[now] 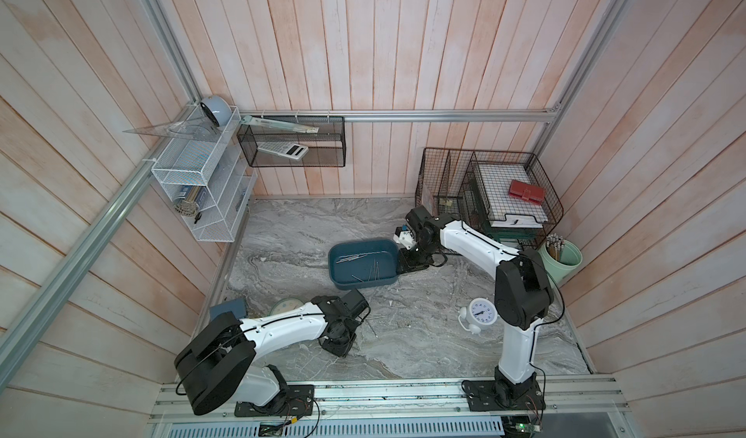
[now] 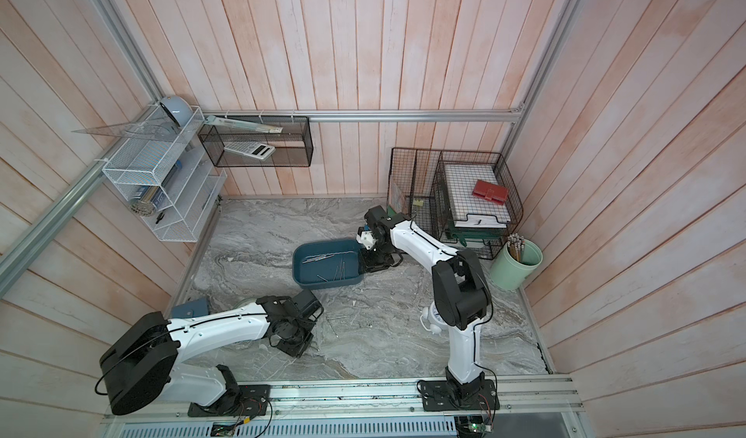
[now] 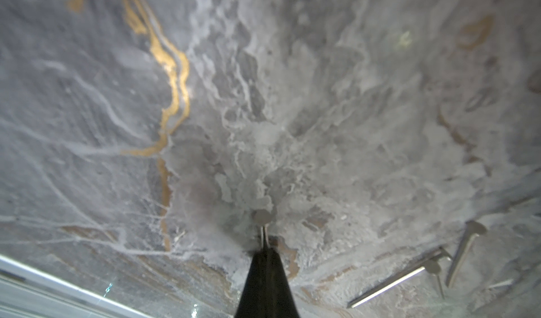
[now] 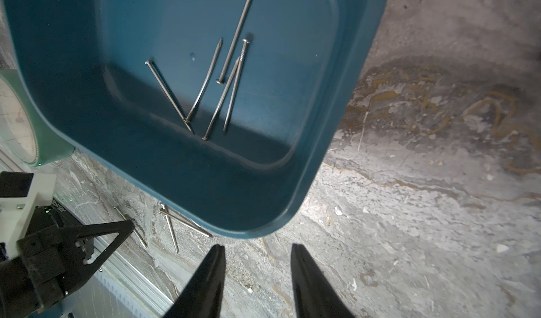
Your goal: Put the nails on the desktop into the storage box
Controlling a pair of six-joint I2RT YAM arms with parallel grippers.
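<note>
The teal storage box (image 1: 334, 263) stands mid-desk; several nails (image 4: 204, 81) lie inside it. My left gripper is shut near the desktop in front of the box. A nail shows at its fingertips, head sticking out beyond them; the right wrist view shows this nail (image 4: 140, 239) crossing the tips. To its right in the left wrist view, loose nails (image 3: 394, 284) lie on the desk, close to the box's front side in the right wrist view. At the box's right end, my right gripper is open, nothing between its fingers.
A white dial clock (image 1: 481, 312) stands front right. A round green-rimmed object (image 4: 33, 126) sits left of the box. Black wire baskets (image 1: 505, 197) and a green bin (image 1: 561, 261) occupy the right back. The desk's front middle is mostly clear.
</note>
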